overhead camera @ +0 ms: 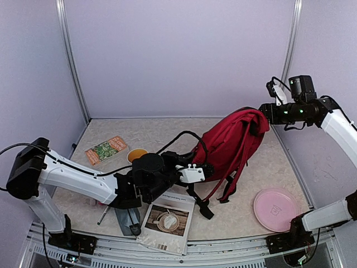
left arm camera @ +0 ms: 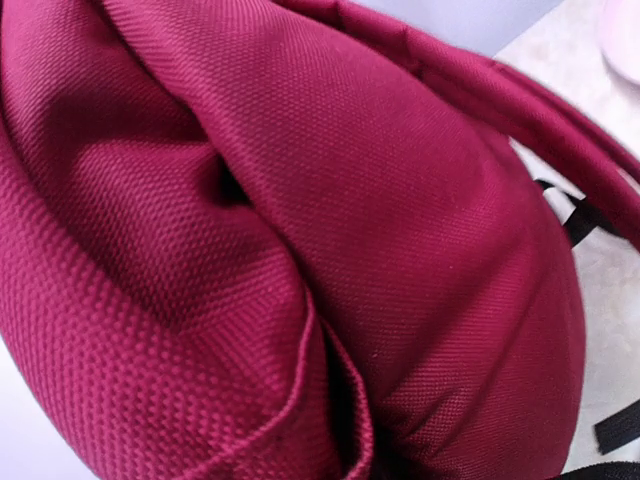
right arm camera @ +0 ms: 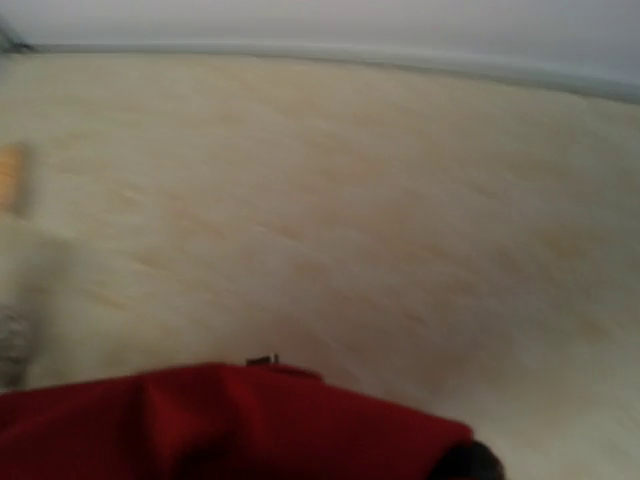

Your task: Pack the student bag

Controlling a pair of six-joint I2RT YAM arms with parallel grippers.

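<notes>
A red student bag (overhead camera: 228,142) with dark straps is slung between both arms above the table, its raised end at the right. My left gripper (overhead camera: 206,170) is shut on the bag's lower left side; red fabric (left arm camera: 440,250) fills most of the left wrist view and hides the fingers. At the raised end, my right gripper (overhead camera: 266,113) is shut on the cloth, its fingertips mostly hidden. Red cloth (right arm camera: 220,425) spans the bottom of the right wrist view. An orange-green book (overhead camera: 106,149) and a magazine with a cup picture (overhead camera: 165,222) lie on the table.
A yellow-orange cup (overhead camera: 136,154) stands behind the left arm. A pink plate (overhead camera: 276,209) lies at the front right. A grey pouch (overhead camera: 126,219) and a pen (overhead camera: 104,215) sit at the front left. The back of the tabletop is bare.
</notes>
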